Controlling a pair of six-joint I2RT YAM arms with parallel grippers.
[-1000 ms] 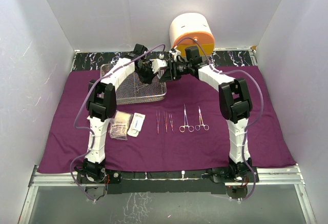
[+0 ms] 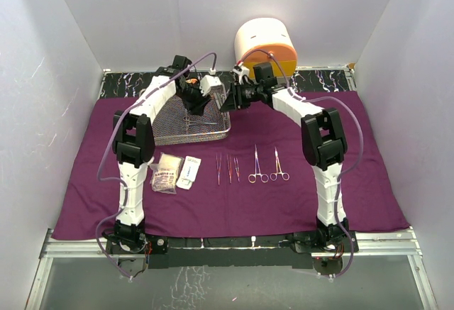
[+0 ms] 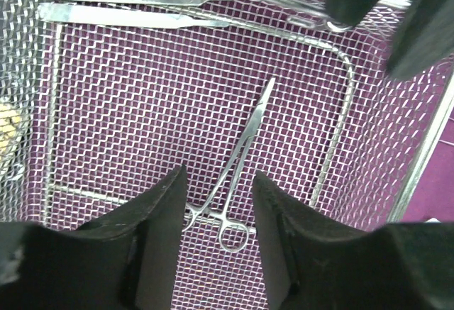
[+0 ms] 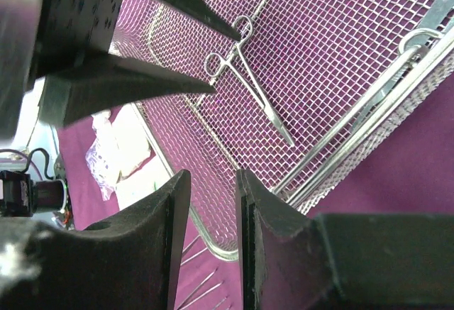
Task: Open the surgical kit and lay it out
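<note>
The wire mesh tray [image 2: 186, 138] holds scissors [image 3: 241, 147], two flat steel handles [image 3: 128, 15] and rods along one side. My left gripper hangs over the tray, its fingers part open around the view of the scissors' handles, nothing clearly held. My right gripper is at the tray's right rim; its fingers appear close together in its wrist view, with a narrow gap. On the cloth lie several tweezers [image 2: 229, 170], two ringed instruments [image 2: 259, 168], a bagged pack [image 2: 165, 174] and white packets [image 2: 189, 173].
An orange-fronted white drum [image 2: 266, 44] stands at the back. Walls enclose the table on both sides and behind. The purple cloth [image 2: 355, 189] is clear at the right and front right. Both grippers are close to each other over the tray.
My left arm has moved a little leftward over the tray, away from my right gripper. The right arm has shifted only slightly. The laid-out items are unchanged.
</note>
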